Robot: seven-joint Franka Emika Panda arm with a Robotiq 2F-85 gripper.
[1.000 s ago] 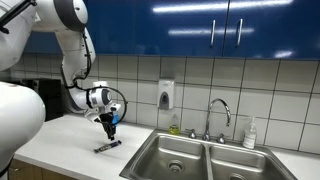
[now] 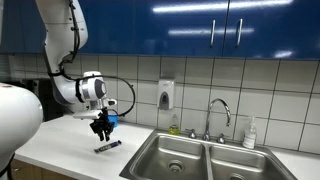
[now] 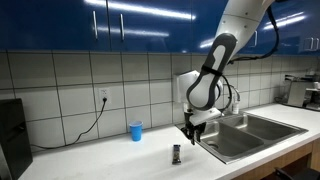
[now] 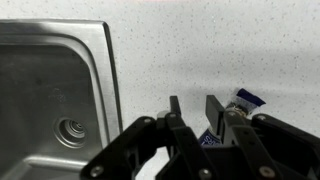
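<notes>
My gripper [image 2: 102,131] is above the counter, pointing down, in exterior view 1; exterior view 2 shows the gripper [image 3: 192,136] to the right of a small dark object [image 3: 176,154]. That object [image 2: 107,146] lies flat on the counter below. In the wrist view, the dark object [image 4: 243,101] shows a blue end and a pale label, partly covered by the right finger. The fingertips of my gripper stand a short way apart, and no held thing is visible between them. Whether they are shut on anything cannot be made out.
A double steel sink [image 2: 185,158] with a tap [image 2: 210,118] lies to the right of the object. The blue cup [image 3: 135,132] stands near the back wall. Soap bottles [image 2: 250,134] are behind the sink. Much of the white counter [image 3: 90,160] is bare.
In exterior view 1 the arm and gripper have moved left and closer to the camera. The dark object on the counter stays where it was.
</notes>
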